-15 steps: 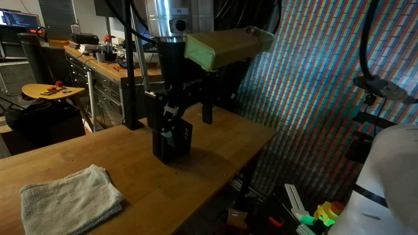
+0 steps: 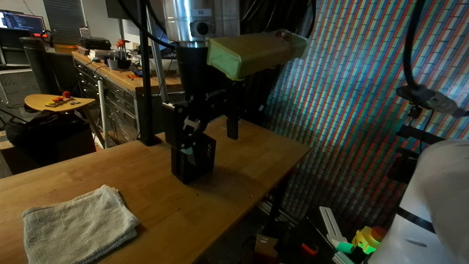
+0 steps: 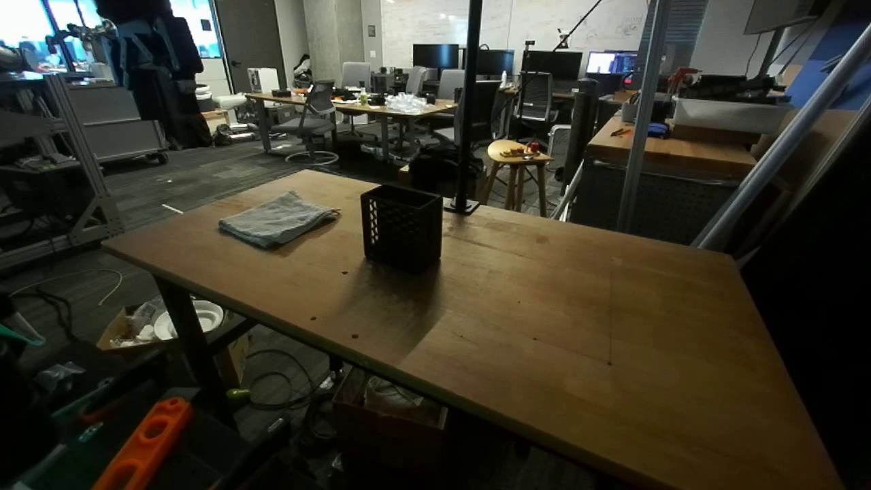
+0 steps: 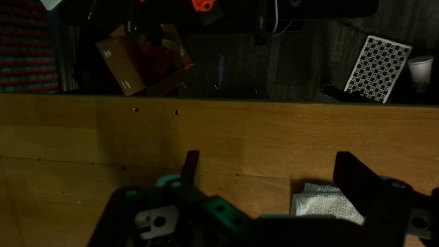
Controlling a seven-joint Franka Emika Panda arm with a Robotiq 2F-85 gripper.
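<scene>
My gripper (image 2: 209, 137) hangs over the table with its fingers wide apart, and in the wrist view nothing shows between its fingers. A black crate with perforated sides (image 3: 401, 229) stands upright on the table. In exterior view 1 the gripper's near finger overlaps the crate (image 2: 198, 162); whether they touch I cannot tell. A folded grey towel (image 2: 79, 222) lies flat on the table, apart from the crate. Part of the towel (image 4: 327, 203) shows behind a finger in the wrist view, while the crate is not visible there. The gripper is at the upper left of exterior view 2.
The wooden table (image 3: 531, 327) is bare apart from the towel and crate. A black post (image 3: 465, 122) rises at its back edge, near the crate. Beyond the front edge, the floor holds a cardboard box (image 4: 123, 61) and a checkered board (image 4: 378, 68).
</scene>
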